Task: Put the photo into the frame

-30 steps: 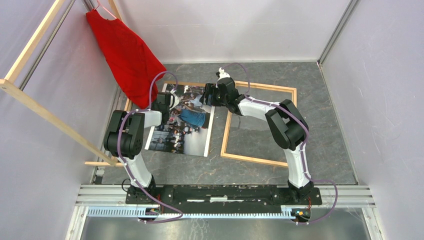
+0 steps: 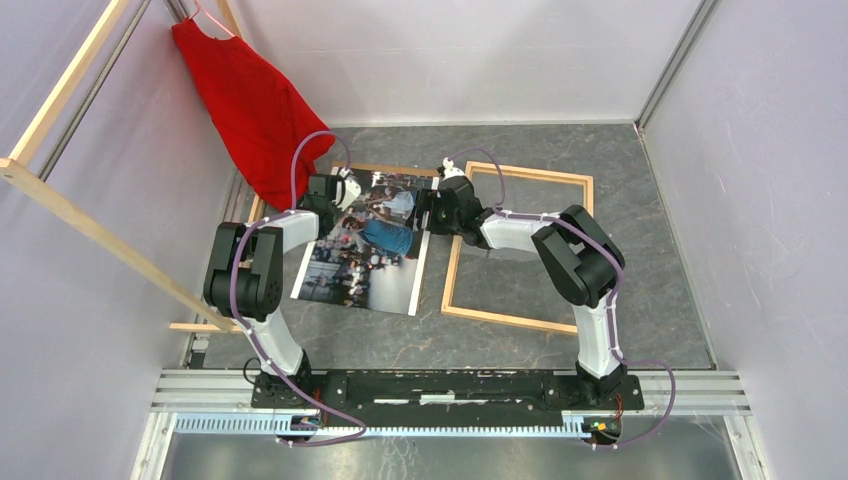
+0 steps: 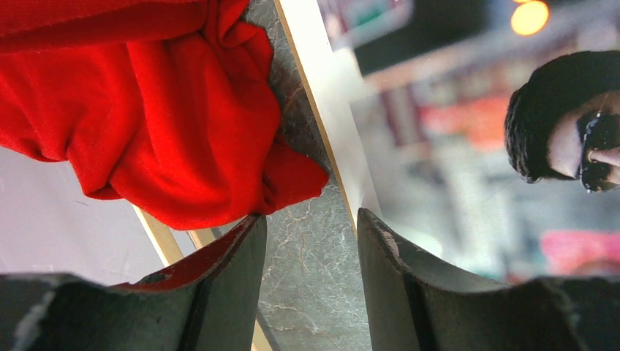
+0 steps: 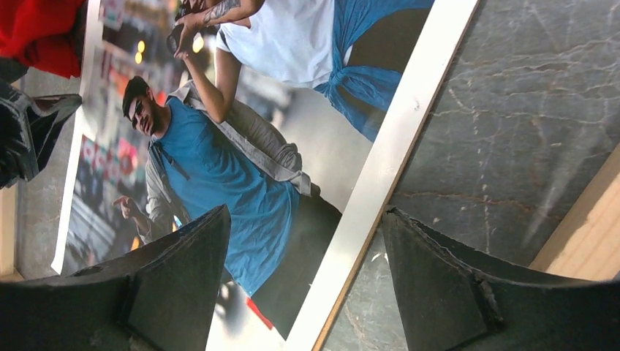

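The photo (image 2: 365, 265), a street picture with white borders and a thin wood-coloured side, lies on the left of the floor. To its right is the empty wooden frame (image 2: 510, 320). My left gripper is partly open at the photo's left border, one finger (image 3: 395, 270) by the edge and bare floor in the gap. At the opposite side, my right gripper stands partly open; the photo's right border (image 4: 358, 212) shows between its fingers. Whether any finger touches the photo is hard to tell.
A red garment (image 2: 245, 110) hangs from a wooden rack (image 2: 100, 235) at the left, its hem close to my left gripper. Grey floor (image 2: 650, 260) is clear right of the frame. Walls bound both sides and the back.
Over the last second my right gripper has shifted a little to the right and my left gripper slightly left. The photo's right edge sits slightly farther right.
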